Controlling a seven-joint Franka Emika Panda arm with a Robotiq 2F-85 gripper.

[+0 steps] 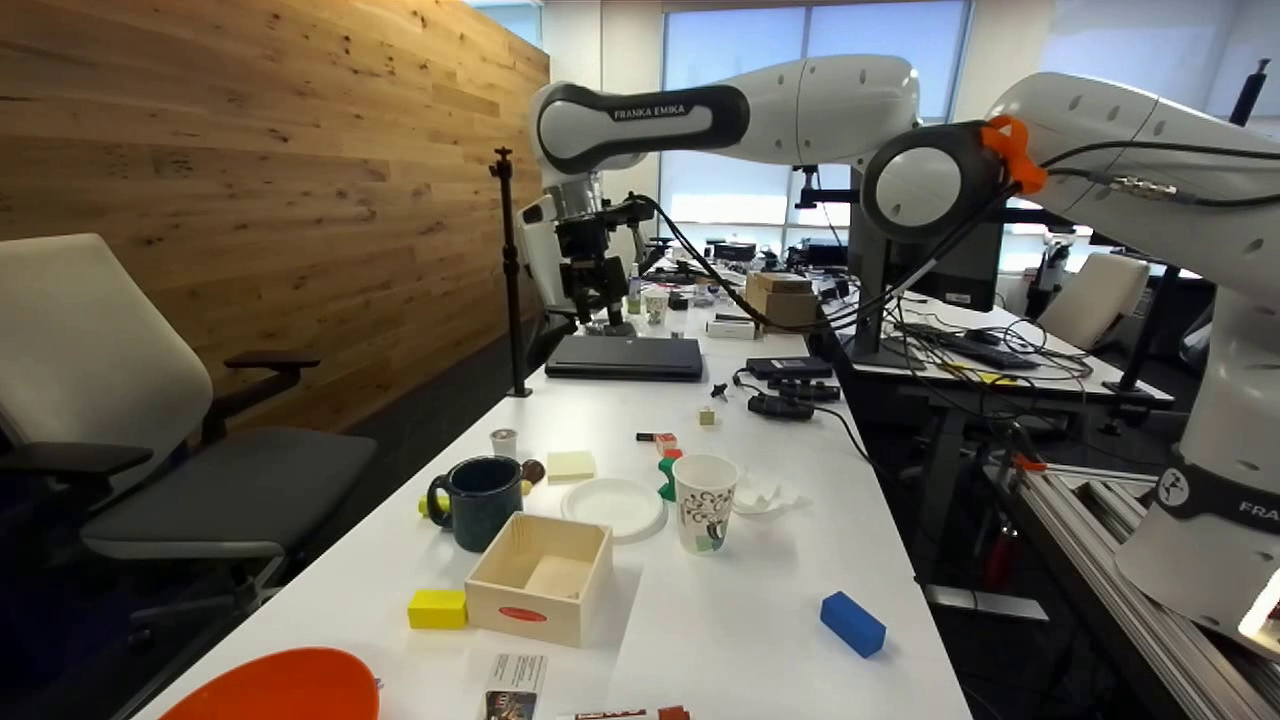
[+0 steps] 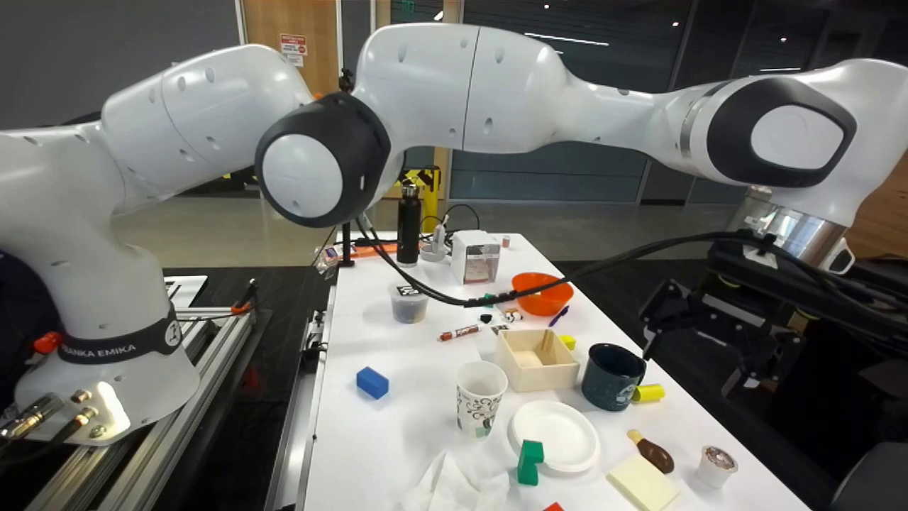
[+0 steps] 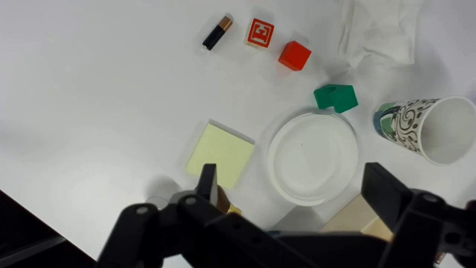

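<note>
My gripper hangs open above the table with nothing between its fingers. In exterior view 2 the gripper (image 2: 704,350) is well above the table, towards its chair-side edge. The wrist view looks down on a white plate (image 3: 313,158), a pale yellow sticky pad (image 3: 221,154), a green block (image 3: 337,97), a red cube (image 3: 295,56), a letter block (image 3: 260,33) and a battery (image 3: 217,33). One finger partly covers a brown item (image 3: 222,200). The patterned paper cup (image 3: 408,125) stands upright right of the plate.
A dark mug (image 1: 482,504) and a wooden box (image 1: 528,618) stand near the plate. The blue block (image 1: 853,624) lies alone with clear table around it. An orange bowl (image 2: 542,294), a marker (image 2: 460,333) and a lidded tub (image 2: 408,305) are at the other end.
</note>
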